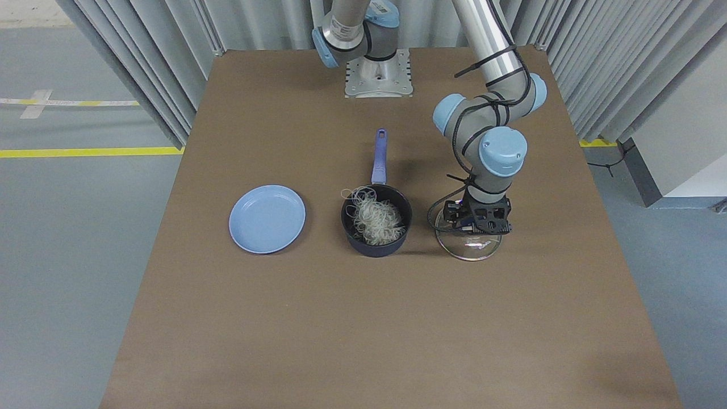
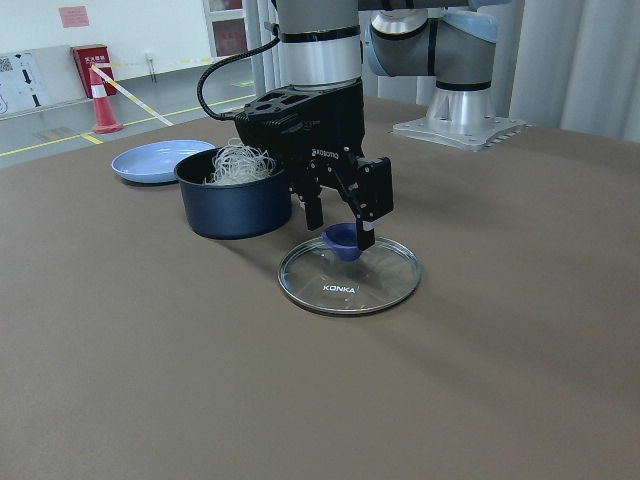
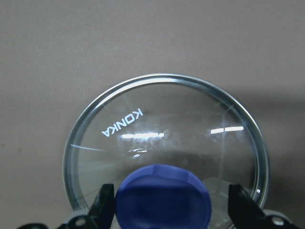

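A glass lid marked KONKA lies flat on the table, right of the dark pot in the front view. Its blue knob sits between the fingers of my gripper, which stands open over the lid, the fingertips to either side of the knob and low beside it. In the wrist view a small gap shows at the knob's right side. The pot holds white noodle-like strands, some hanging over its rim, and has a long purple handle pointing to the back.
A blue plate lies left of the pot. The front half of the brown table is clear. My own arm's base stands at the back edge.
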